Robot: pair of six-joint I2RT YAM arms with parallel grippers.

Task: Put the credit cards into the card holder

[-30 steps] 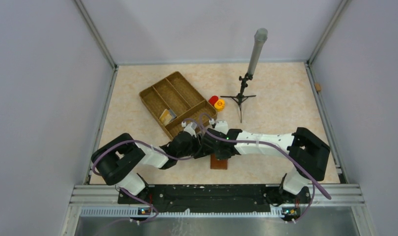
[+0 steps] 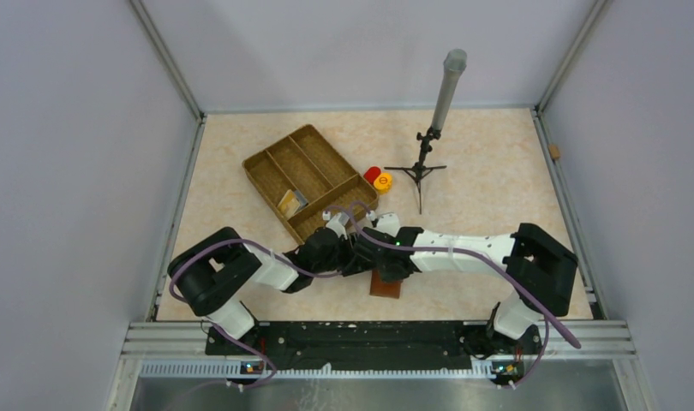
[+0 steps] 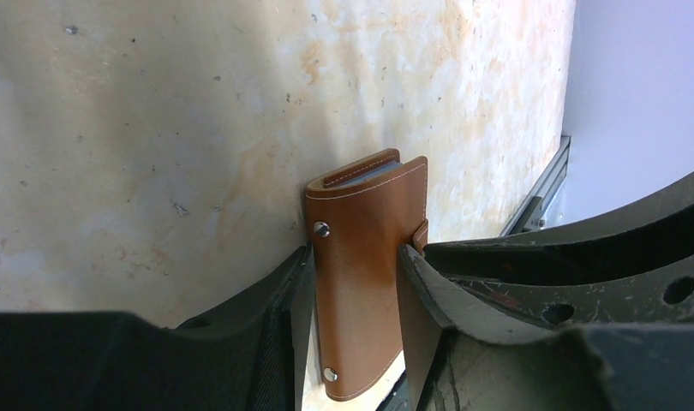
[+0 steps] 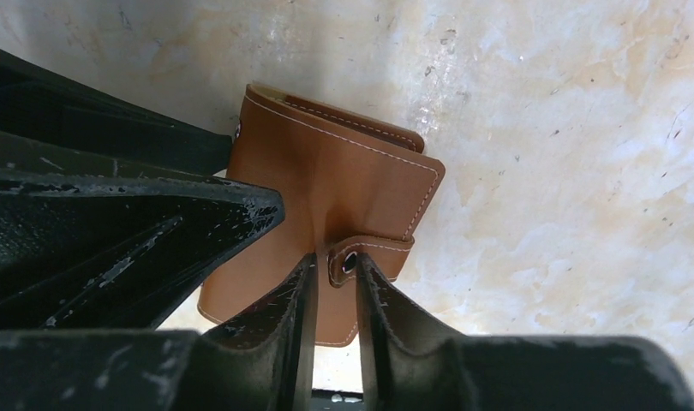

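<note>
The brown leather card holder [image 2: 385,284] lies closed on the table beneath both arms. A greyish edge shows inside its top opening in the left wrist view. My left gripper stands part open at the holder's studded side, one finger along its edge, the other over its face. Its fingers [image 4: 249,210] also show in the right wrist view. My right gripper is part open by a narrow gap, its tips around the snap tab [image 4: 369,255]; whether they touch the leather is unclear. Cards [image 2: 290,203] sit in the tray's left compartment.
Behind the grippers stands a brown divided tray [image 2: 307,133]. A red and yellow object [image 2: 382,181] and a tripod with a grey tube [image 2: 449,90] are to its right. The right part of the table is bare.
The holder has shifted slightly right and toward the front. Both arms have moved slightly with it and remain close together.
</note>
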